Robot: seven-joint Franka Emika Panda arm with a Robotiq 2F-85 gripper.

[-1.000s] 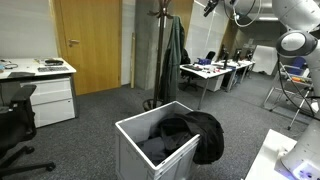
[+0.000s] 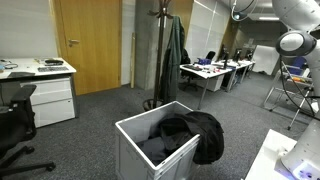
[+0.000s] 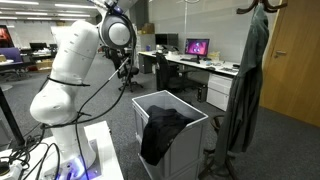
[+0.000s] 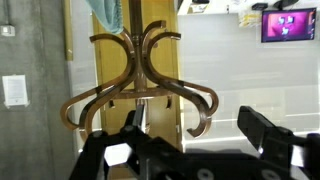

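In the wrist view my gripper stands open, its dark fingers (image 4: 262,124) wide apart with nothing between them. Beyond it are the curved brown hooks of a coat rack (image 4: 138,74). A greenish cloth (image 4: 108,12) shows at that view's top edge. A black garment (image 2: 208,135) lies in a grey bin (image 2: 128,150) and hangs over its side. On the rack's pole hangs a dark green coat (image 3: 243,85). Both exterior views cut off the raised arm (image 3: 112,35) at the top, so the gripper is hidden there.
The arm's base stands on a white table (image 2: 268,160). Behind the bin are desks (image 2: 205,72) with monitors. An office chair (image 2: 15,125) is at the left, near a white cabinet (image 2: 50,98). Open carpet lies between chair and bin.
The bin and garment have stayed put.
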